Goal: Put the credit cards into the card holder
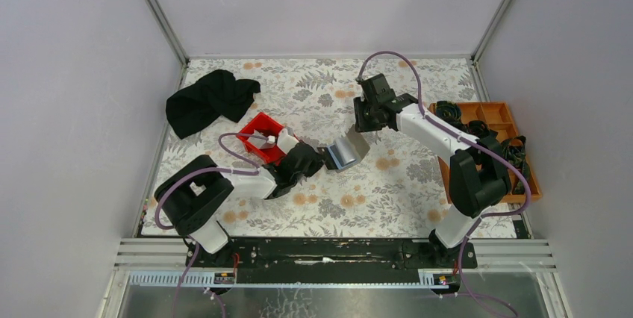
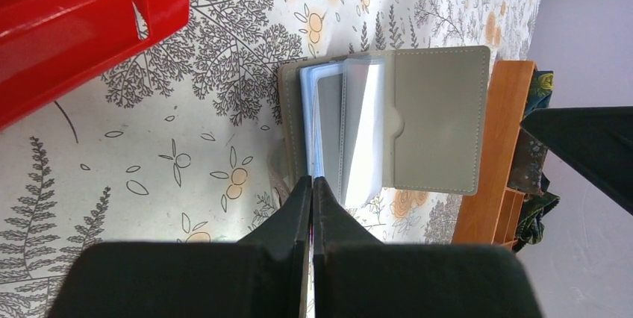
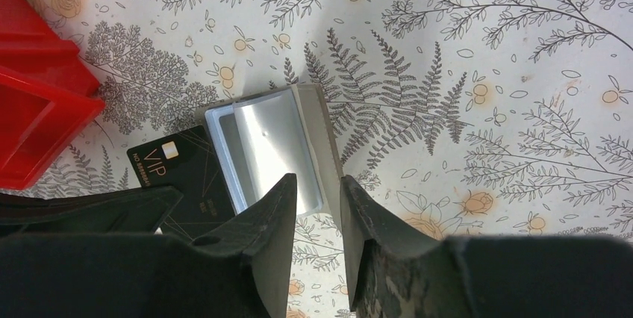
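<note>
The grey card holder (image 2: 440,120) lies unfolded on the table, its clear sleeves (image 3: 272,142) standing partly lifted. A black VIP card (image 3: 190,161) shows in the right wrist view, its right edge against the sleeves; whether it is inside one cannot be told. My left gripper is shut on the card, which appears almost edge-on in the left wrist view. My right gripper hangs over the holder's flap side, open, with nothing between its fingers; in the top view it is behind the holder.
The red box (image 1: 263,125) stands just left of the holder, close to my left arm. A black cloth (image 1: 213,101) lies at the back left. A wooden organizer (image 1: 496,115) with dark items fills the right side. Front table area is clear.
</note>
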